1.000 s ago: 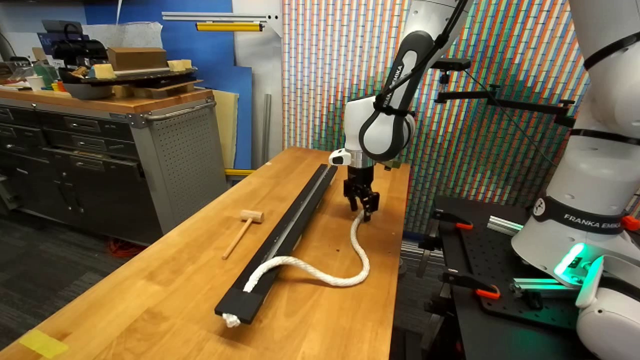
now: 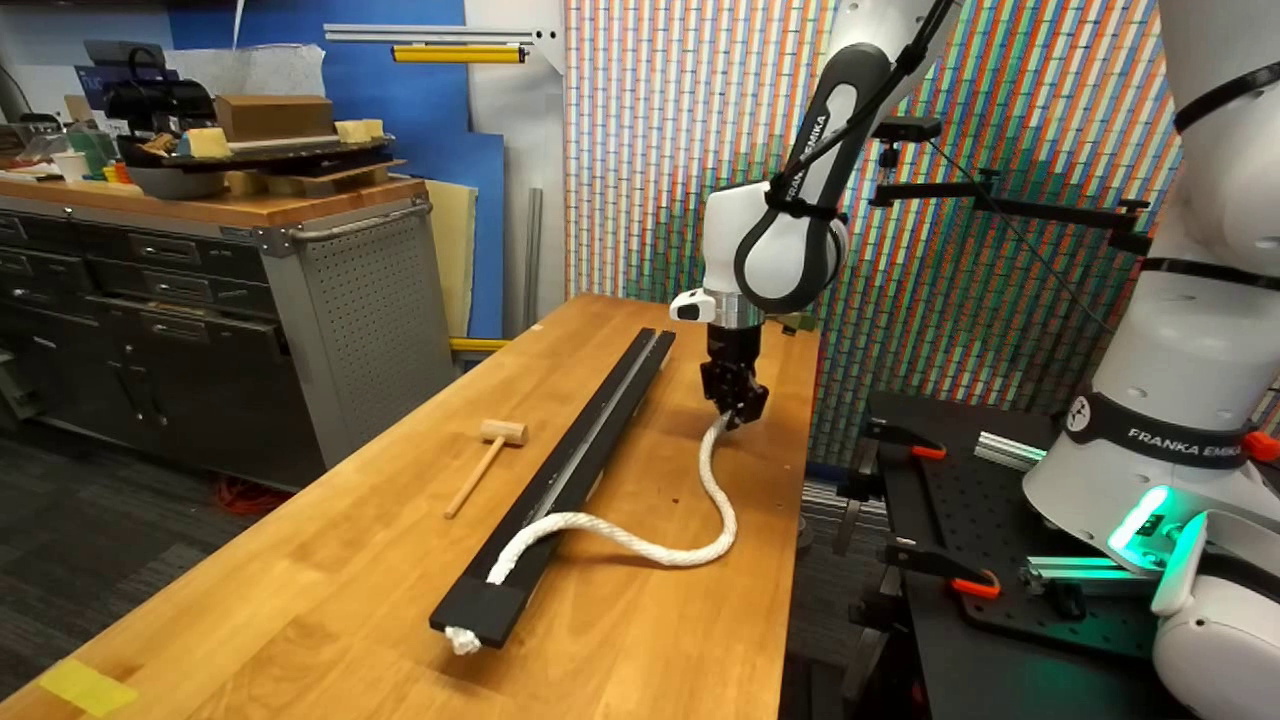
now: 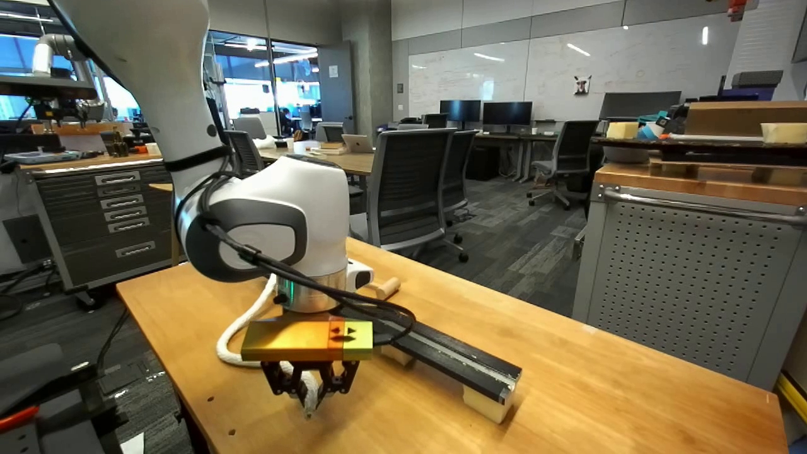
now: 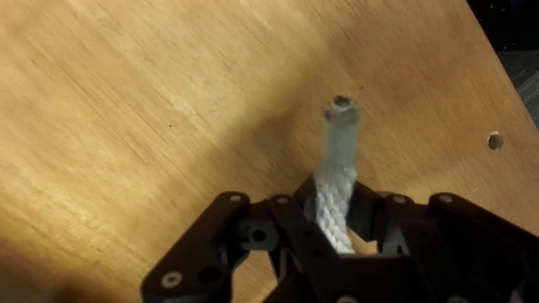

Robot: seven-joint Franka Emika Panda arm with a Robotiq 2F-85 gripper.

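Observation:
A thick white rope (image 2: 672,556) curves over the table, one stretch lying on the near end of a long black channel (image 2: 576,454). A frayed tip pokes out beyond that end. Near the rope's other end, my gripper (image 2: 734,414) is shut on it. In the wrist view the braided rope (image 4: 333,202) runs between the fingers of the gripper, its taped grey tip pointing past them. From the other side, exterior view 2 has the gripper (image 3: 311,389) low over the table with the rope (image 3: 311,386) between its fingers.
A wooden mallet (image 2: 489,462) lies left of the channel. Pale blocks (image 3: 488,403) prop the channel above the wooden table (image 3: 605,393). The table's right edge runs close to the gripper. Open tabletop stretches left of the mallet.
A second ago the gripper was open around the rope's end. Its fingers have closed on the rope, and the arm has moved slightly up and right, lifting that end.

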